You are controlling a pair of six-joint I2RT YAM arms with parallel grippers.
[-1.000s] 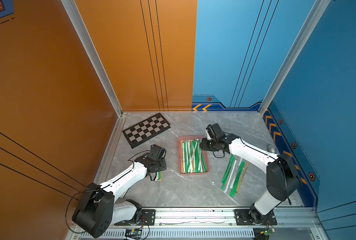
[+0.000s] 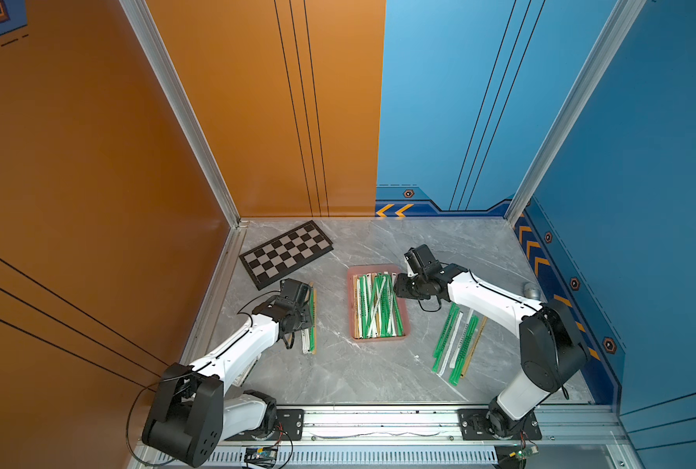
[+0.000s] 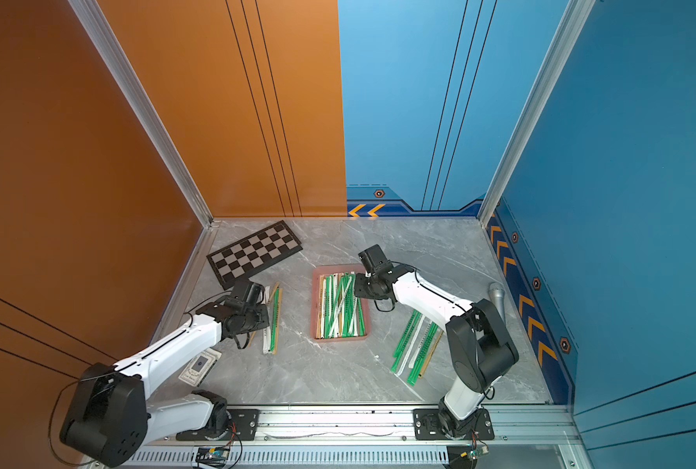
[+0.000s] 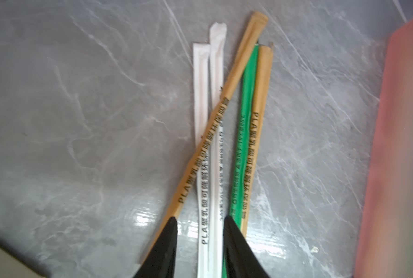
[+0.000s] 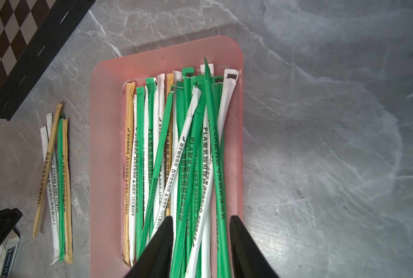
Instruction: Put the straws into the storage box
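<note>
Several wrapped straws lie on the table under my left gripper, whose fingers stand part open with nothing clearly held. Among them, a brown straw (image 4: 206,139) slants across two white straws (image 4: 201,92); a green straw (image 4: 245,115) and another brown straw (image 4: 257,120) lie alongside. The pink storage box (image 5: 104,162), at mid-table, contains many green, white and brown straws. Over its right side, my right gripper is open, with no straw visibly gripped. To the right of the box lies another group of green, white and brown straws (image 2: 444,332).
A checkered board (image 2: 285,254) lies at the back left. At the front left is a pale box (image 3: 200,366), partly behind the left arm. A grey cylindrical object (image 3: 496,295) lies at the right edge. The table between left straws and box is clear.
The left gripper has shifted left, uncovering more of the left straws in the top left view. The right arm has hardly moved, and the straws look unmoved.
</note>
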